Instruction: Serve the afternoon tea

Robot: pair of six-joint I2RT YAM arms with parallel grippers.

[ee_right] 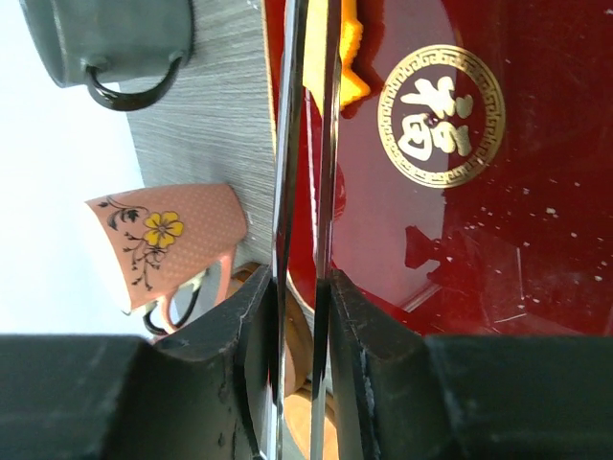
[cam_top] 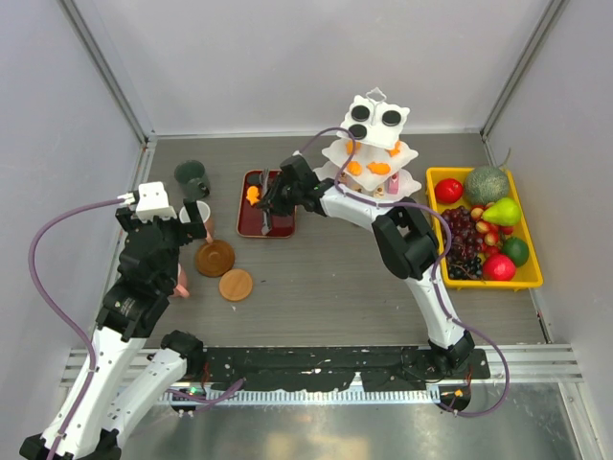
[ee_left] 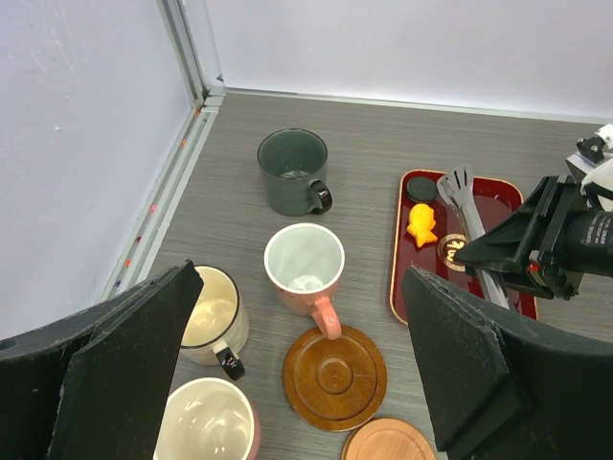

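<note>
A pair of metal tongs (ee_left: pixel 462 196) is gripped by my right gripper, shut on it above the dark red tray (ee_left: pixel 406 259). On that tray lie an orange fish-shaped piece (ee_left: pixel 421 224) and a dark round piece (ee_left: pixel 421 189). In the right wrist view the two tong arms (ee_right: pixel 326 192) run up over the orange piece (ee_right: pixel 350 57); their far tips are out of frame. White tiered stand (cam_top: pixel 383 163), bearing dark round and orange pieces, is right of the tray. My left gripper hangs open over the cups, empty.
A dark green mug (ee_left: pixel 292 171), a pink-handled cup (ee_left: pixel 305 261) and a cream cup (ee_left: pixel 218 316) stand at left. Brown coaster (ee_left: pixel 335 379) lies near them. A yellow fruit basket (cam_top: pixel 525 259) occupies the right side. The central table is clear.
</note>
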